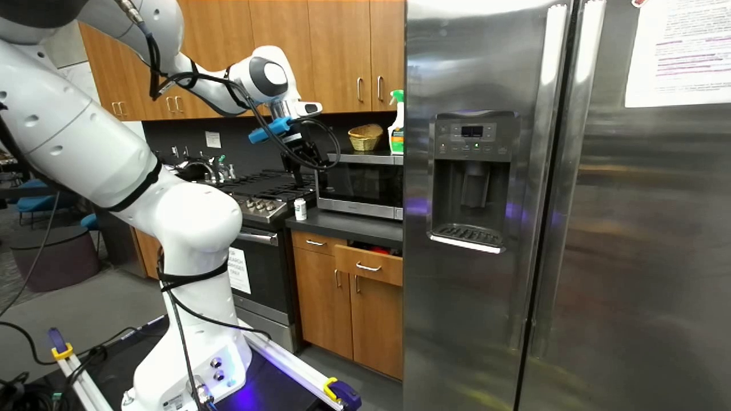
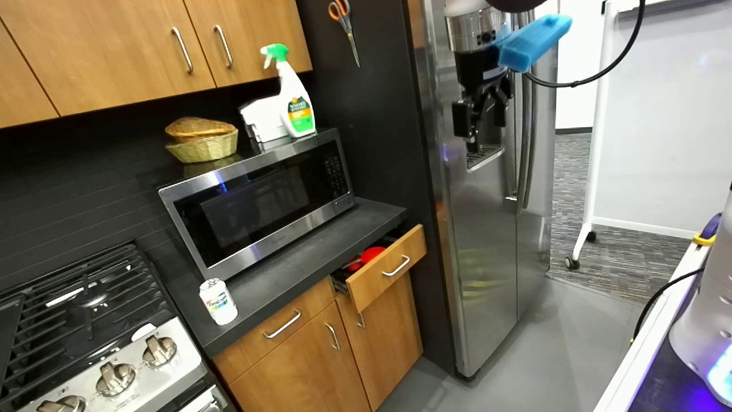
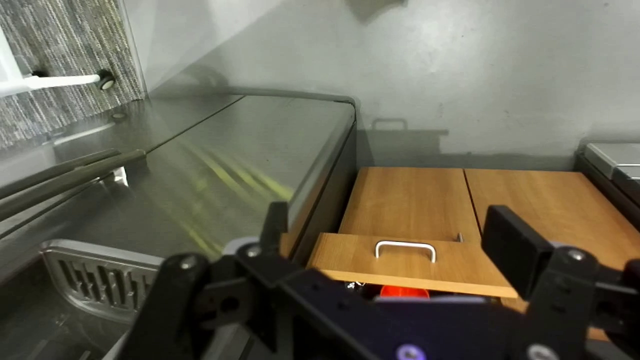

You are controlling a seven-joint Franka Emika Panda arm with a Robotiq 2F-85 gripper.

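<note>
My gripper is open, its two black fingers wide apart with nothing held between them. In the second exterior view the gripper hangs in the air, pointing down, in front of the fridge in that picture. A wooden drawer under the counter is pulled partly out. Inside it are red items, partly hidden by the drawer front. From the wrist, the drawer's silver handle shows in the gap between my fingers, lower down and apart from them. A white bottle stands upright on the counter beside the stove.
A microwave takes up most of the counter, with a basket and a spray bottle on top. The steel fridge stands right of the drawer. The stove is on the left. Open floor lies before the cabinets.
</note>
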